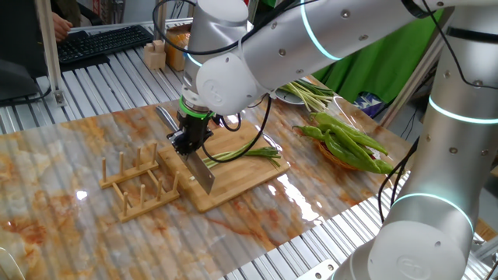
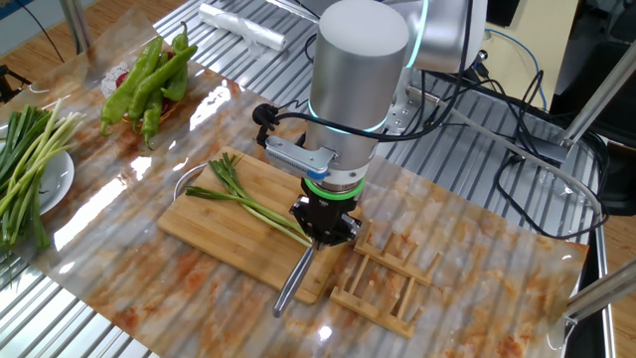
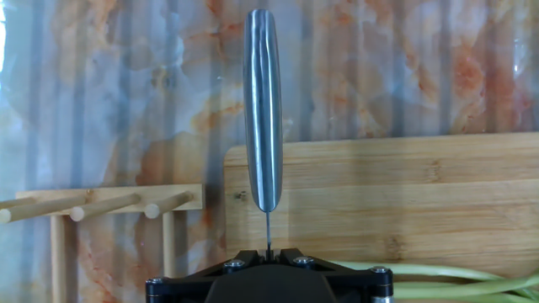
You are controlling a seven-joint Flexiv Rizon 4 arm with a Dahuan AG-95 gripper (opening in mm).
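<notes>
A knife with a broad metal blade (image 1: 201, 173) hangs from my gripper (image 1: 187, 146), which is shut on it near the handle end of the blade. Its steel handle (image 3: 264, 109) sticks out beyond the fingers in the wrist view. The blade is over the wooden cutting board (image 1: 222, 196), close to the end of the green scallions (image 2: 260, 210) lying there. Whether the edge touches the board or the stalks cannot be told. My own gripper hides most of the blade in exterior view 2.
Beside the board stands a wooden peg rack (image 1: 142, 205), close to the knife. Green peppers (image 1: 346, 146) fill a basket farther off, and more scallions (image 2: 35, 164) lie on a white plate (image 2: 58, 184). Bare marbled tabletop (image 1: 62, 187) extends past the rack.
</notes>
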